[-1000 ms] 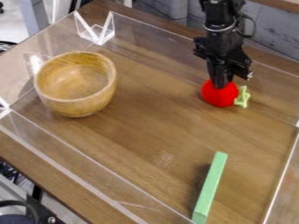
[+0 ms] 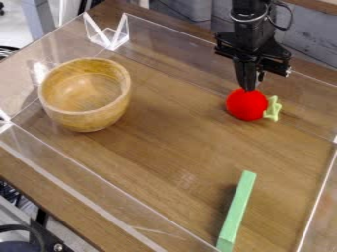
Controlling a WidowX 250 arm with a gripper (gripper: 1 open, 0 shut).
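Observation:
The black robot gripper (image 2: pixel 247 77) is at the top right, just above a red round object (image 2: pixel 246 105) on the wooden table. Its fingertips are small and dark, and whether they are open or shut is hard to make out. A small pale green piece (image 2: pixel 273 108) lies against the red object's right side.
A wooden bowl (image 2: pixel 86 96) sits on the left. A long green bar (image 2: pixel 235 211) lies at the front right. A clear angular piece (image 2: pixel 109 30) stands at the back left. The middle of the table (image 2: pixel 158 148) is bare, with a wall behind the arm.
The gripper has risen slightly from the red object, leaving more of it visible. The red object and the other things lie about where they were.

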